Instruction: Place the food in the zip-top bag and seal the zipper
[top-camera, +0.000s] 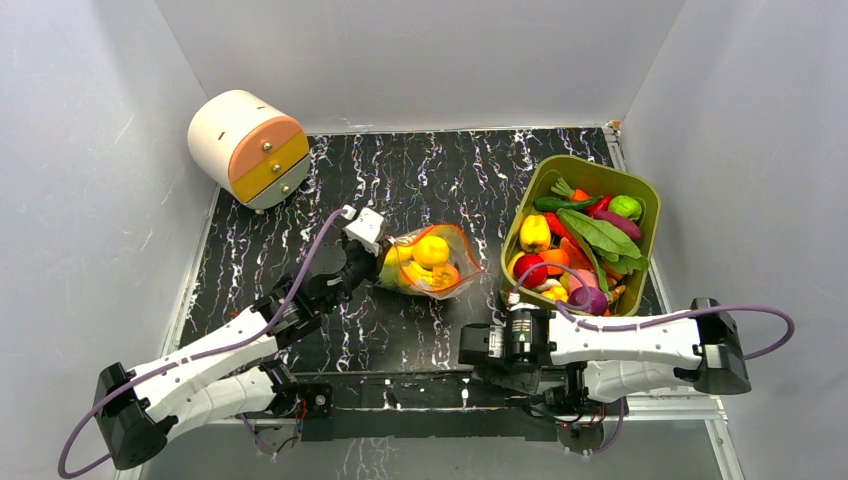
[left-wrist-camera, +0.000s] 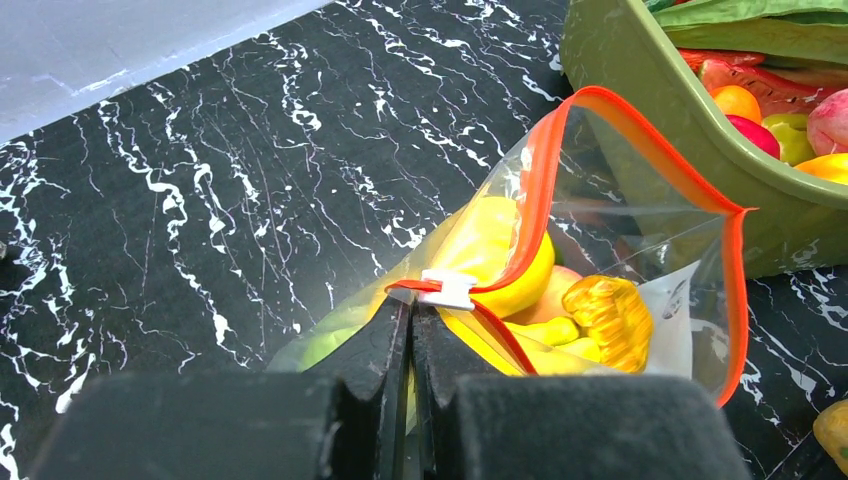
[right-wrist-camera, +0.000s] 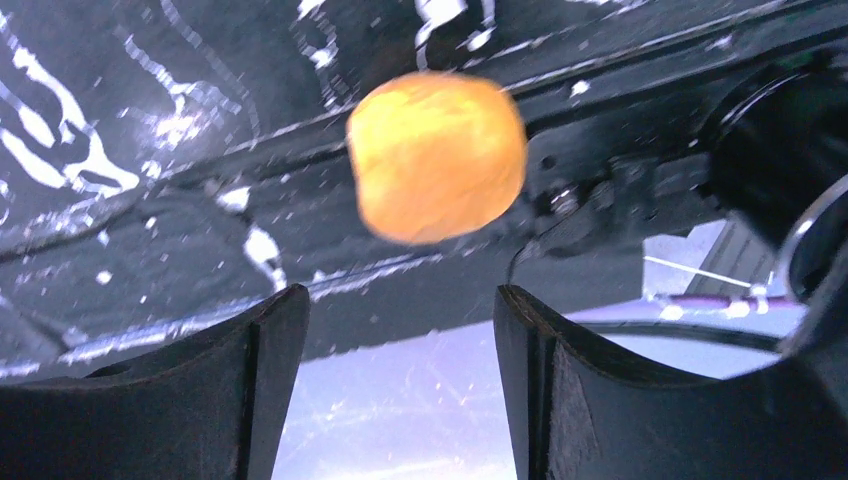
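The clear zip top bag (top-camera: 463, 285) with its orange zip lies mid-table, mouth open to the right, holding several yellow and orange foods (left-wrist-camera: 605, 312). My left gripper is shut on the bag's near-left zip edge, just beside the white slider (left-wrist-camera: 448, 290). A rounded orange-yellow food (right-wrist-camera: 436, 157) sits at the table's front edge in the right wrist view; the arm hides it in the top view. My right gripper hangs above it, open, with nothing between its fingers; the food shows beyond the fingertips.
A green bin (top-camera: 648, 240) heaped with toy fruit and vegetables stands at the right, close to the bag. The round drawer box (top-camera: 250, 150) sits at the back left. Bare marble-patterned table (top-camera: 400, 165) lies behind the bag.
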